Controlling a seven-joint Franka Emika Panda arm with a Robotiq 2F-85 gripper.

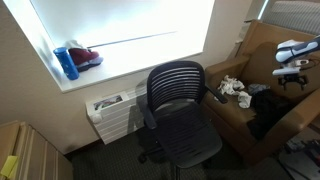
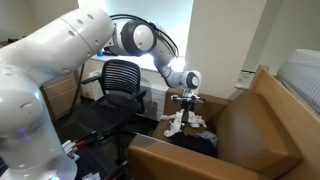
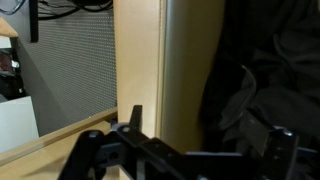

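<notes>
My gripper hangs over the brown couch at the right of exterior view 1. In the wrist view its two fingers stand wide apart at the bottom, and nothing shows between the gripper's tips. On the couch seat lies crumpled white cloth, with a dark cloth beside it. Exterior view 2 has the gripper above the white cloth; the dark cloth is closer to the camera. Black fabric fills the right of the wrist view.
A black office chair stands left of the couch. The windowsill holds a blue bottle and a dark red item. A tan cabinet is at the lower left. Bare seat shows around the cloths.
</notes>
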